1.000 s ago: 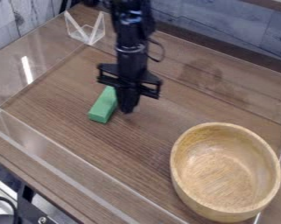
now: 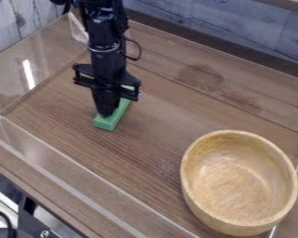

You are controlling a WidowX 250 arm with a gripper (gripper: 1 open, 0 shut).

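A black robot arm hangs from the upper middle-left, its gripper (image 2: 104, 106) shut and lowered onto a green block (image 2: 114, 119) lying on the wooden table. The fingertips touch or hover just over the block's upper part; nothing shows clearly between them. Part of the block is hidden behind the gripper.
A large tan round bowl (image 2: 238, 200) occupies the lower right of the table (image 2: 138, 186). The middle and upper right are bare wood. Grey walls stand at the back, and clear plastic pieces are at the left edge.
Over the last second the gripper has moved left over the green block. The block has stayed in place; the bowl is unchanged.
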